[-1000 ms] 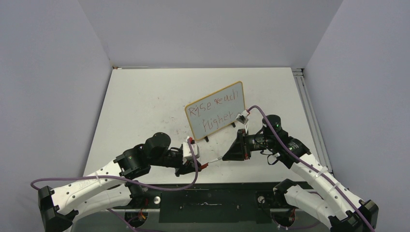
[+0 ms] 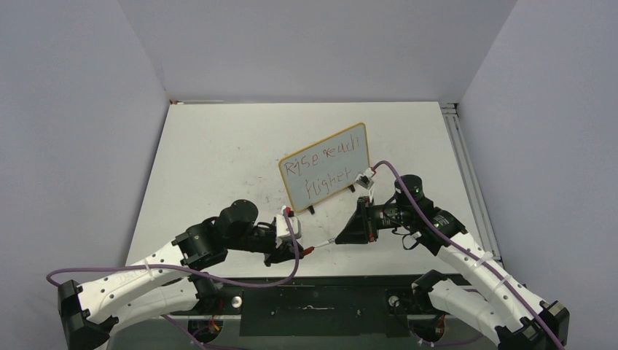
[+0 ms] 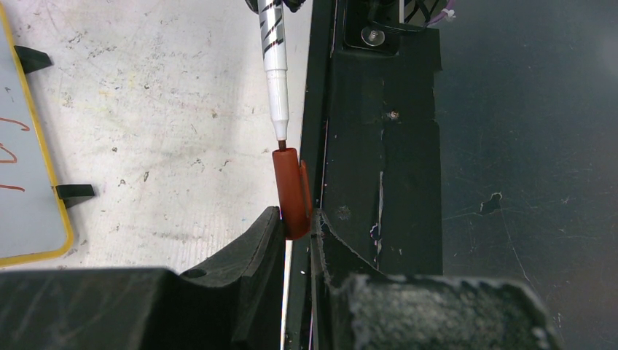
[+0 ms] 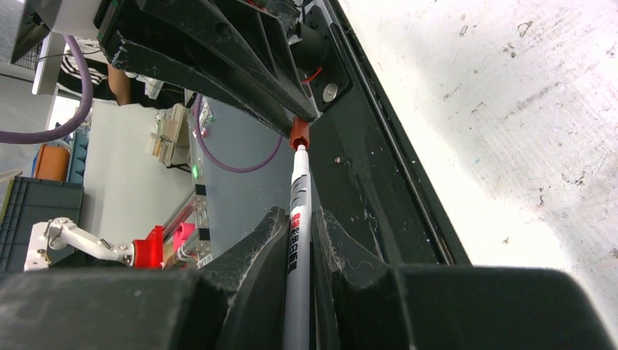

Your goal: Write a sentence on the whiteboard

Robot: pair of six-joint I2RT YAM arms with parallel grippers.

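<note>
The whiteboard [image 2: 321, 193], yellow-edged, stands tilted on black feet at mid-table and bears the red words "Rise reach Higher". In front of it, my left gripper is shut on the red marker cap [image 3: 290, 186]. From the right, my right gripper is shut on the white marker [image 4: 299, 240], its tip toward the cap. In the left wrist view the marker's dark tip is at the mouth of the cap, with the white barrel outside it. How far in the tip reaches is hard to see.
Both grippers are close together above the front edge of the white table [image 2: 211, 146]. A dark front panel [image 2: 321, 313] lies beyond that edge. The table's left and back areas are clear.
Almost nothing differs. The right arm has shifted very slightly; the left arm, the cap and the whiteboard look the same.
</note>
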